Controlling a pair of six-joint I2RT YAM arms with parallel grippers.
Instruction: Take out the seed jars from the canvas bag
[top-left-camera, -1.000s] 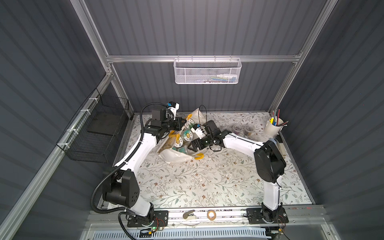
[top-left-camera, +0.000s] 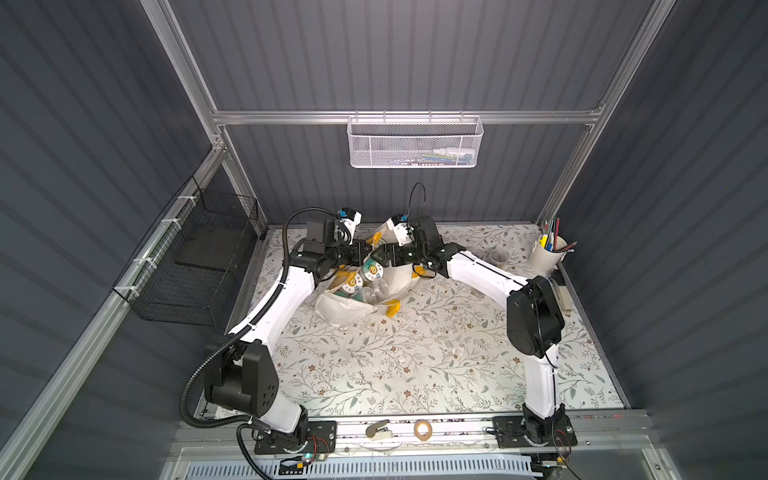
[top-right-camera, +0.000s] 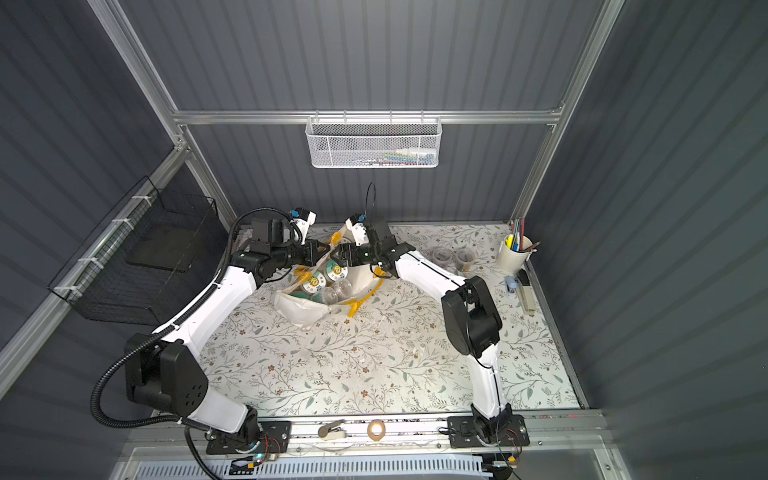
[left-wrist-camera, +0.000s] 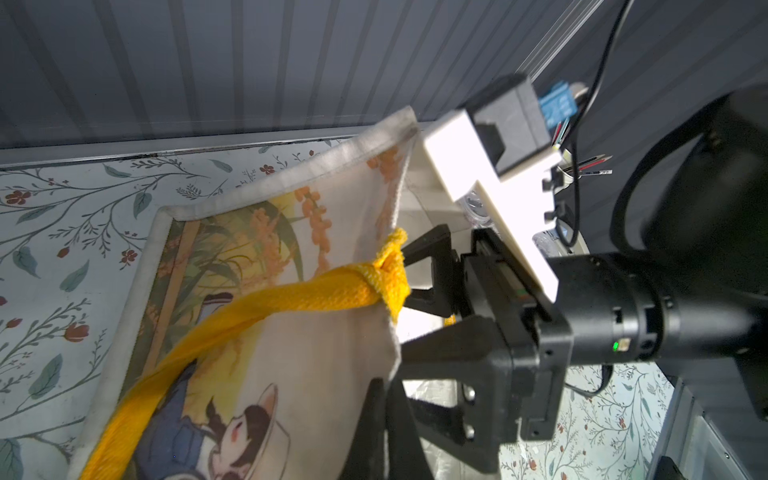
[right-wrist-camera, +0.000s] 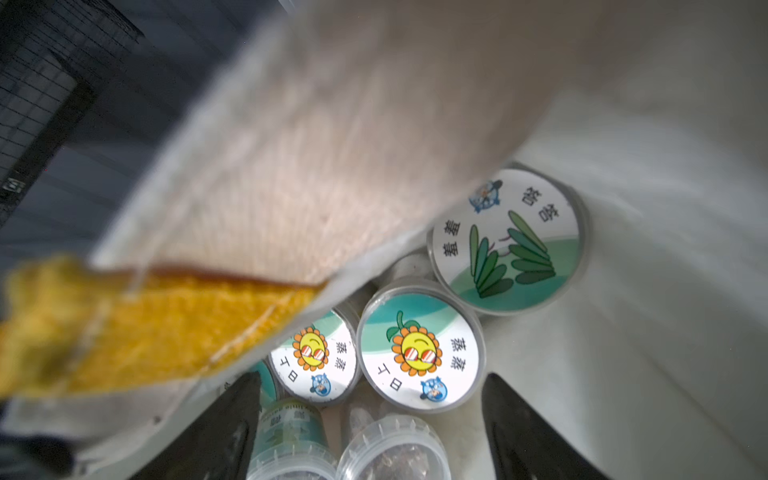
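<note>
The canvas bag (top-left-camera: 344, 312) with yellow straps (left-wrist-camera: 304, 296) lies tipped at the back left, several seed jars inside; lidded ones (right-wrist-camera: 420, 348) show sunflower and leaf labels. My left gripper is shut on the bag's edge at the bottom of its wrist view. My right gripper is over the bag's mouth, fingers part open and empty above the jars. Bag cloth covers much of the upper right wrist view.
Clear jars (top-right-camera: 464, 260) stand right of the bag, near a pen holder (top-left-camera: 545, 260). A black wire basket (top-left-camera: 192, 272) hangs left. The front table is clear.
My right gripper has moved up and toward the back, into the bag's mouth, nearer my left gripper. The left arm has barely moved.
</note>
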